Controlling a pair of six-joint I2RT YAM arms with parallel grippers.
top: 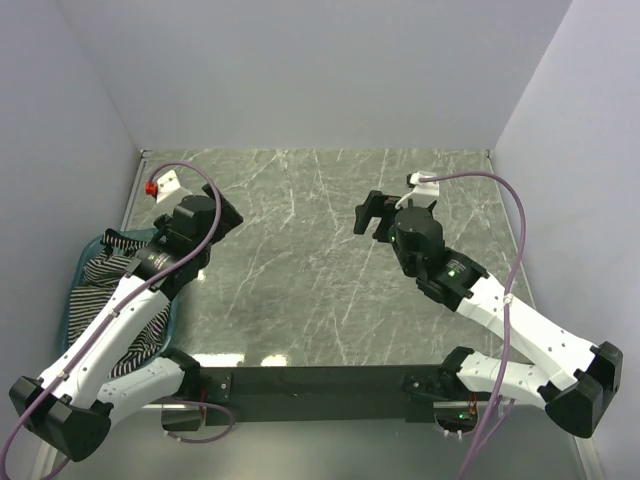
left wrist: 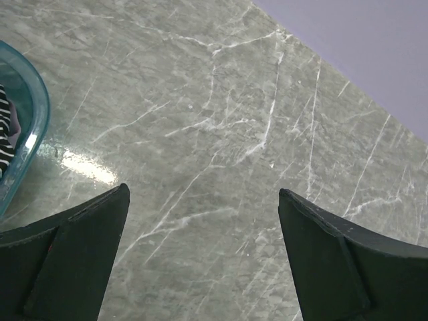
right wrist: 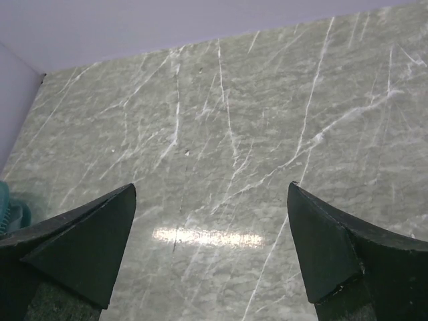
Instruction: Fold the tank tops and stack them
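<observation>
Black-and-white striped cloth [top: 90, 297], apparently the tank tops, lies bunched inside a teal basket [top: 170, 327] at the table's left edge. How many pieces there are I cannot tell. In the left wrist view only a sliver of striped fabric [left wrist: 5, 130] shows past the basket's rim [left wrist: 41, 110]. My left gripper [top: 229, 212] is raised over the left side of the table, right of the basket, open and empty. Over the right half hovers my right gripper [top: 372, 222], its fingers [right wrist: 100, 234] wide apart with only tabletop between them.
The grey marble tabletop [top: 295, 270] is bare between the arms. Pale walls [top: 310, 75] close off the back and both sides. A dark strip [top: 320, 380] runs along the front edge. Purple cables [top: 520, 235] loop along both arms.
</observation>
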